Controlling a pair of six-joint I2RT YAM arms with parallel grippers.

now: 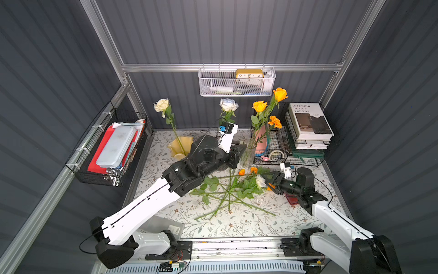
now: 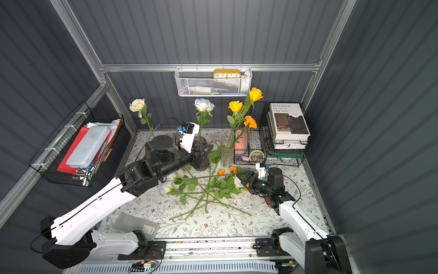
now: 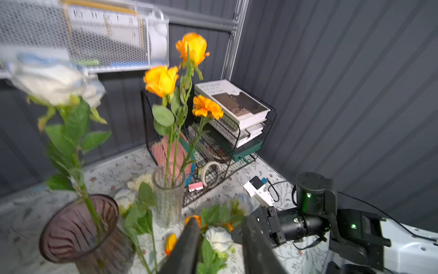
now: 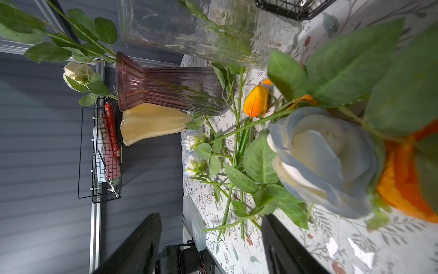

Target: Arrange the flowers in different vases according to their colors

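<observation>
A purple vase (image 3: pixel 79 228) holds a blue-white rose (image 3: pixel 57 80), and a cream vase (image 1: pixel 183 146) holds one cream rose (image 1: pixel 161 105). In the clear vase (image 3: pixel 168 196) stand two yellow roses (image 3: pixel 161 81) and an orange flower (image 3: pixel 206 107). My left gripper is above the table in front of the purple vase, fingers apart, with no stem seen gripped. Leafy stems (image 2: pixel 200 198) lie crossed on the table. A blue-white rose (image 4: pixel 321 159) and an orange bloom (image 4: pixel 403 175) lie by my right gripper, which stands open and empty.
Behind the right arm is a wire rack (image 1: pixel 273 148) with books (image 1: pixel 311 121). A mesh basket (image 1: pixel 236 86) hangs on the back wall, and a wire basket (image 1: pixel 111 148) hangs on the left. The front of the table is mostly clear.
</observation>
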